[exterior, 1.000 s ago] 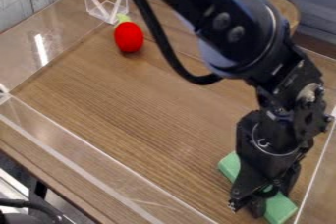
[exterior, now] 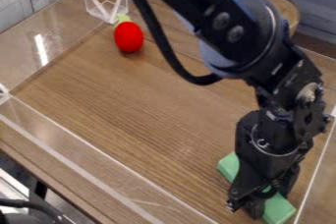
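Observation:
My black gripper point(exterior: 258, 187) reaches down at the lower right of the camera view, shut on a green block point(exterior: 273, 209) that lies on the wooden table at the near right corner. The gripper's body covers much of the block; its ends show on either side of the fingers.
A red object point(exterior: 129, 37) sits at the back left near a clear plastic holder point(exterior: 105, 2). A round tan object point(exterior: 276, 7) is partly behind the arm at the back. The middle and left of the table point(exterior: 118, 120) are clear.

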